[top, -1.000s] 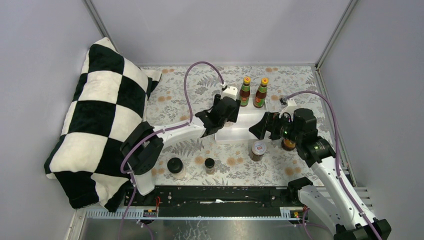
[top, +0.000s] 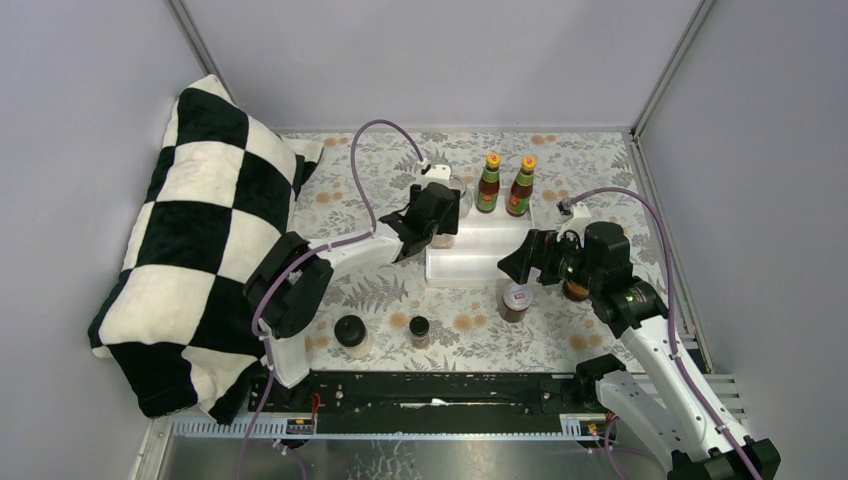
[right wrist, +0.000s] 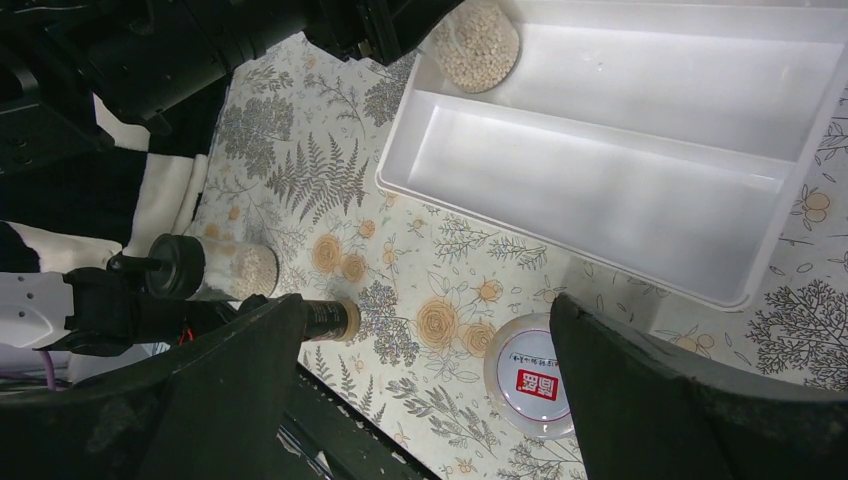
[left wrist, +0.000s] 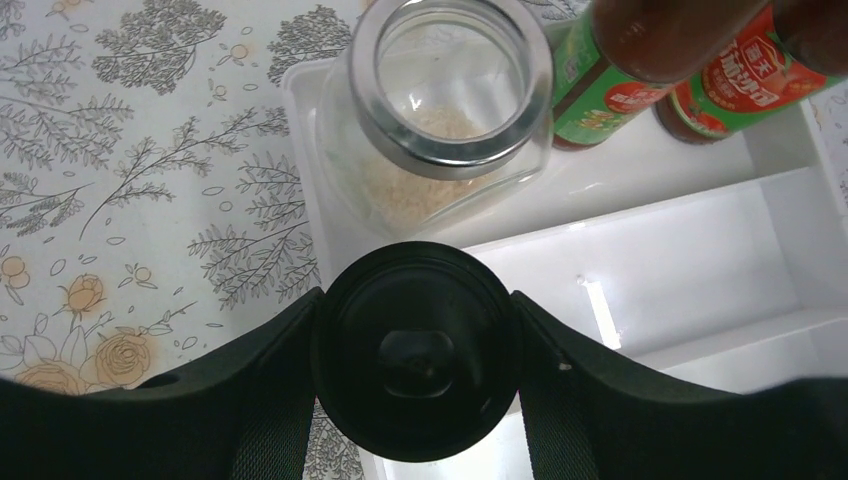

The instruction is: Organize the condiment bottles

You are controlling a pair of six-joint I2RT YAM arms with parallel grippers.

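My left gripper is shut on the black lid (left wrist: 417,285) of a clear jar. Pale grains fill this held jar (right wrist: 480,52), which is at the left end of the tray's middle compartment; whether its base touches the floor I cannot tell. The white tray (top: 465,280) has three long compartments. In its rear one stand a silver-rimmed glass jar (left wrist: 440,150) and two red sauce bottles (top: 488,185) with yellow caps. The front compartment is empty. My right gripper hangs open near the tray's front right, nothing between its fingers.
A white-lidded jar (top: 514,302) stands in front of the tray, close to the right gripper. An amber jar (top: 575,292) is partly hidden under the right arm. Nearer the front edge are another black-lidded jar (top: 351,333) and a small black-capped bottle (top: 419,329).
My left gripper has moved left with the jar, toward the tray's left end. The tray's front left corner has shifted slightly left. The right arm has barely moved.
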